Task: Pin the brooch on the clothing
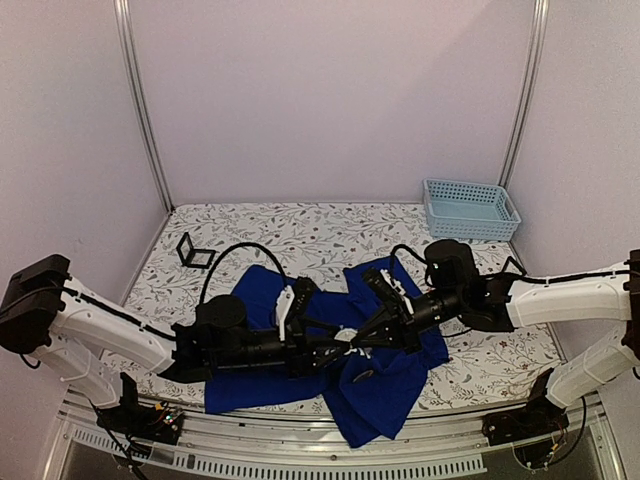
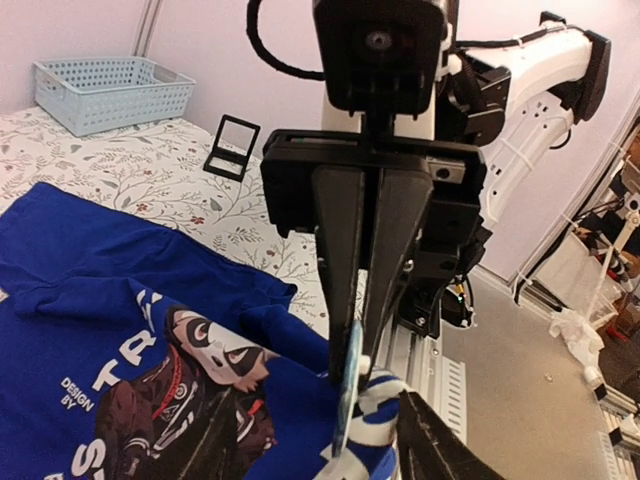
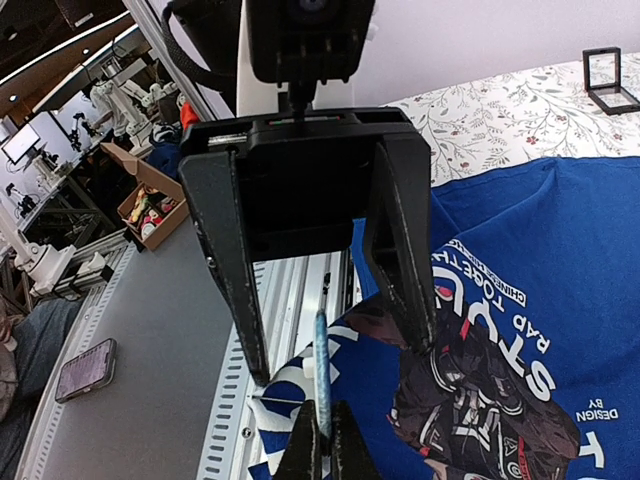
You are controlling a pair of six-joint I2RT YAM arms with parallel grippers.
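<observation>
The brooch shows edge-on as a thin light-blue disc in the left wrist view and right wrist view, with a small white fitting and a thin pin at its side. My right gripper is shut on its edge, fingertips together around it. My left gripper stands open, its fingers apart on either side of the brooch and the striped cloth behind it. The blue printed clothing lies under both arms, with a blue-and-white part by the brooch. Whether the pin passes through the cloth I cannot tell.
A light-blue basket is at the back right of the table. The small black frame stand sits at the back left. Patterned tabletop lies clear behind the clothing. Both grippers almost touch, leaving little room between them.
</observation>
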